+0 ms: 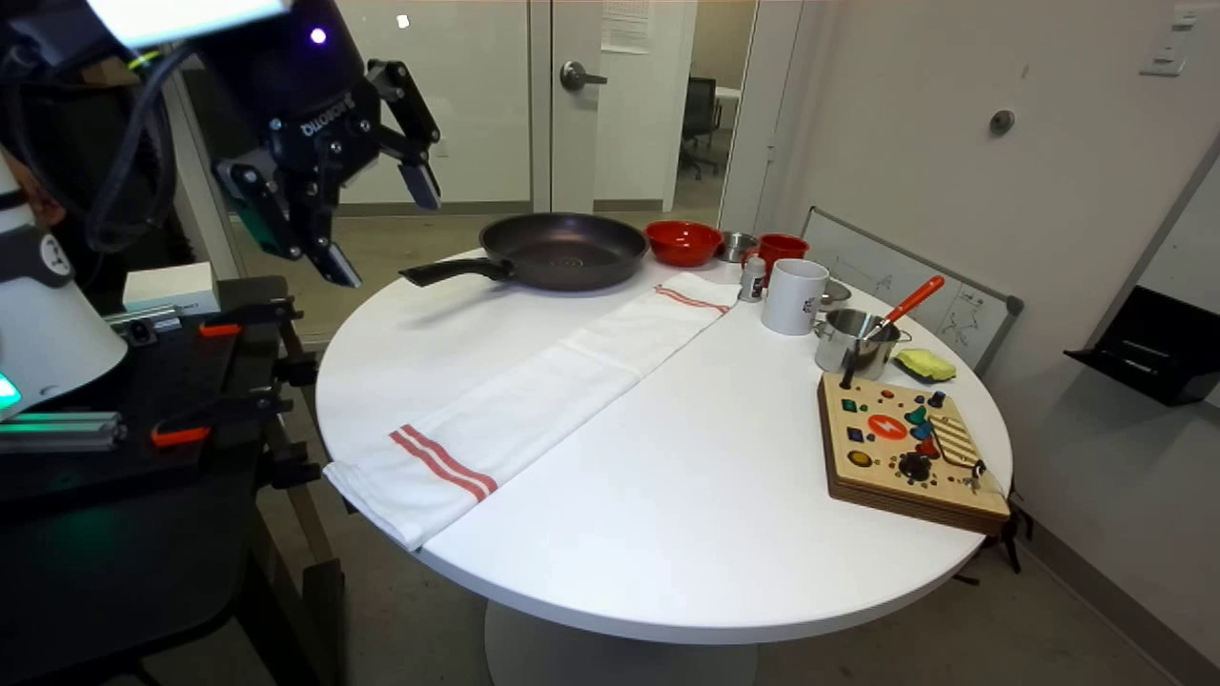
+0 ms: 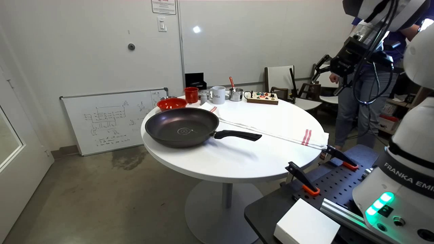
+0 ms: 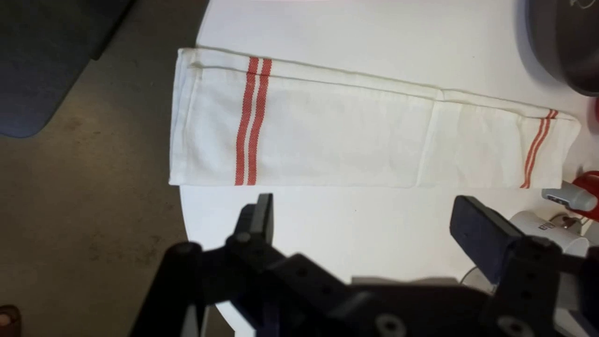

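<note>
A white towel [image 1: 538, 394] with red stripes, folded into a long strip, lies flat across the round table [image 1: 698, 492]. One end reaches the table's edge on the robot's side; in the wrist view that end of the towel [image 3: 337, 129] pokes slightly past the edge. High above, clear of the table and everything on it, my gripper [image 1: 389, 234] stands open with empty space between its fingers. In the wrist view the fingertips [image 3: 262, 219] are wide apart, with bare tabletop below. Exterior view 2 shows the gripper [image 2: 325, 87] at the upper right.
A black frying pan [image 1: 566, 252] sits at the back, handle towards the robot. Beyond the towel are a red bowl [image 1: 683, 242], a white mug [image 1: 794, 297], a steel pot [image 1: 855, 343], a yellow sponge [image 1: 925, 365] and a wooden switch board [image 1: 909, 452]. The front tabletop is otherwise clear.
</note>
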